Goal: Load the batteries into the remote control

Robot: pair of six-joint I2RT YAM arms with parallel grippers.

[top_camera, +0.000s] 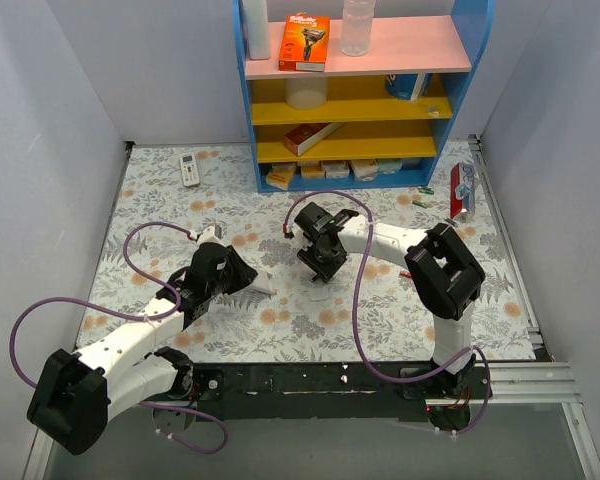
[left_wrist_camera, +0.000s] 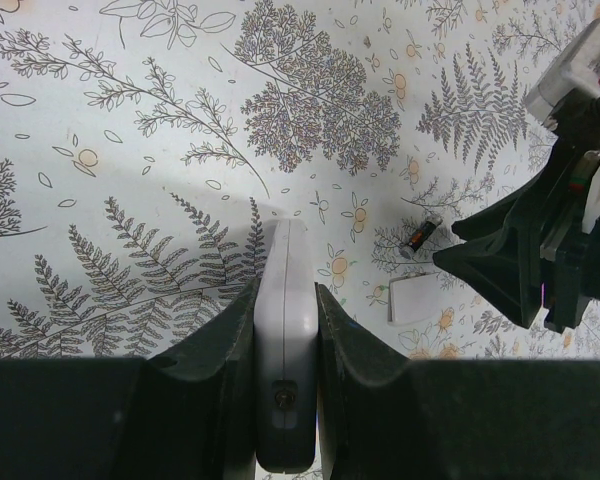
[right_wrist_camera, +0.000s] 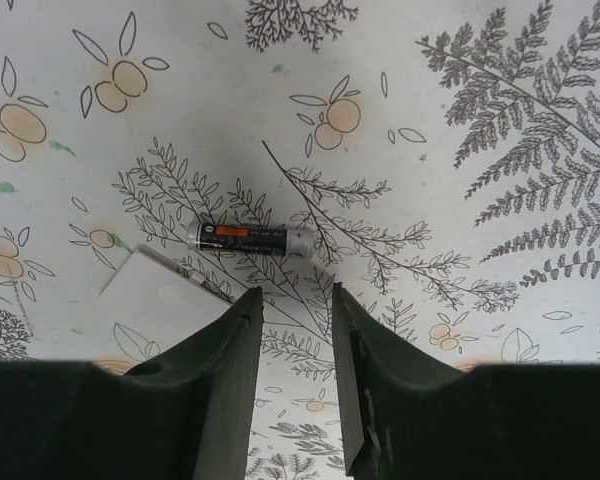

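My left gripper is shut on a white plastic object (left_wrist_camera: 285, 350), likely the remote, seen end-on in the left wrist view. A black battery with silver ends (right_wrist_camera: 242, 238) lies on the floral surface beside a thin pale plate (right_wrist_camera: 165, 305), perhaps the battery cover. My right gripper hovers just over them, its fingers parted with nothing between them. In the top view it sits at the middle of the surface (top_camera: 327, 268), right of the left gripper.
A blue shelf unit (top_camera: 460, 80) with boxes stands at the back. Another remote (top_camera: 189, 170) lies at back left. Small green batteries (top_camera: 418, 203) and a red-and-silver package (top_camera: 462, 190) lie at right. The front left and right of the surface have free room.
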